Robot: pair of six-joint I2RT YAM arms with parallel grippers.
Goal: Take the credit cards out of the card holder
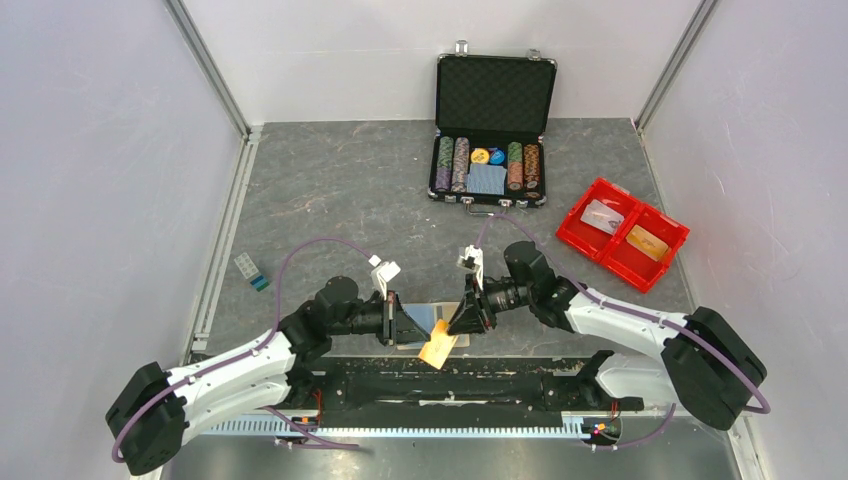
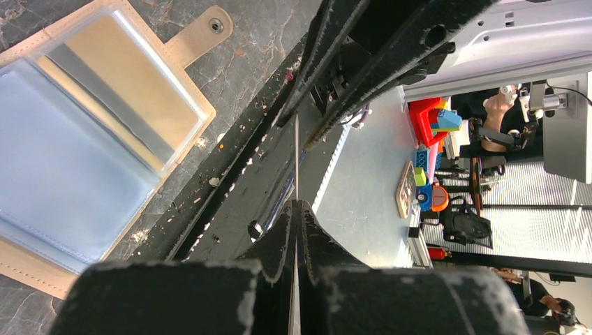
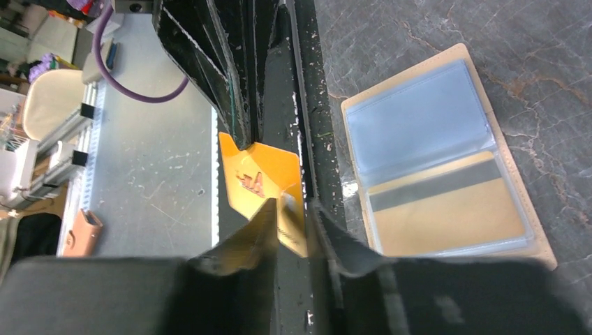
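An orange card (image 1: 438, 345) is held up off the counter near its front edge, gripped at one side by my left gripper, which is shut. Edge-on, the card (image 2: 297, 157) is a thin line in the left wrist view. My right gripper stands part open, its fingers on either side of the card's opposite end. The tan card holder (image 1: 418, 315) lies open on the counter beneath both grippers. It has a blue-tinted clear pocket (image 3: 419, 112) and a tan pocket with a grey stripe (image 3: 447, 209).
At right lies a red two-compartment tray (image 1: 603, 262), a whitish card (image 1: 602, 217) in one part and an orange-yellow card (image 1: 647, 243) in the other. An open poker-chip case (image 1: 490, 100) stands at the back. A small grey-and-blue item (image 1: 250, 270) lies left.
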